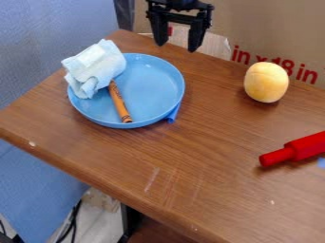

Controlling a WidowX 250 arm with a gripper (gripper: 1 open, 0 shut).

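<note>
My black gripper hangs at the top, above and behind the blue plate, open with nothing between its fingers. A white cloth lies over the plate's left rim. An orange stick-like item lies in the plate. A yellow round object sits at the right, and a red cylinder lies at the right edge.
The wooden table is clear in the middle and front. A small blue item lies by the plate's right rim. A cardboard panel stands behind, and the table's left edge borders a blue surface.
</note>
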